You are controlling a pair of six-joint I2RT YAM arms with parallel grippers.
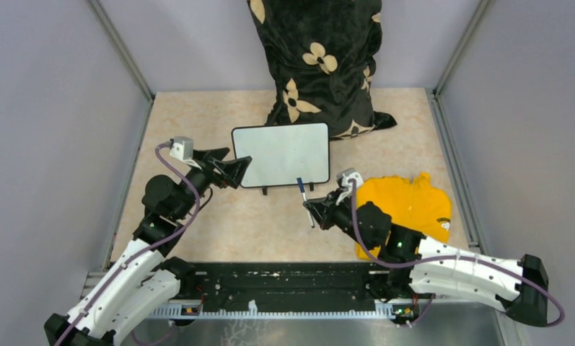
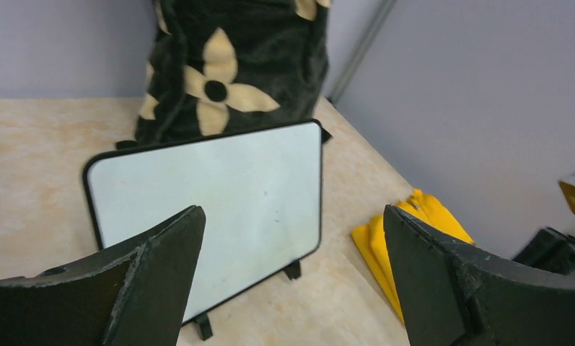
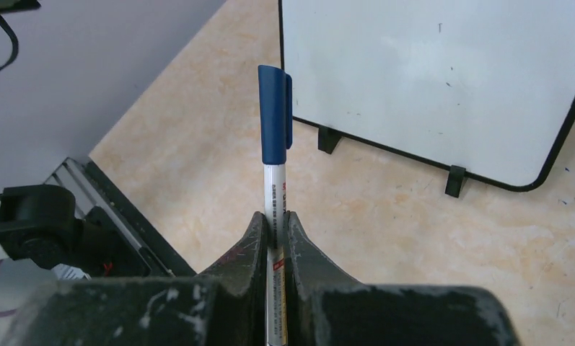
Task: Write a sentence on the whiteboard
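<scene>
A blank white whiteboard [image 1: 284, 153] with a black frame stands on small black feet at the middle of the table. In the right wrist view my right gripper is shut on the white barrel of a marker [image 3: 273, 119], which is upright with its blue cap on top. This gripper is in front of the whiteboard's lower right part, apart from it. My left gripper is open and empty, its fingers [image 2: 161, 267] spread wide. From above, it hangs by the board's left edge.
Behind the board a dark floral cloth [image 1: 320, 65] hangs down onto the table. A yellow cloth [image 1: 403, 198] lies at the right, partly under the right arm. The tabletop [image 1: 270, 231] in front of the board is clear.
</scene>
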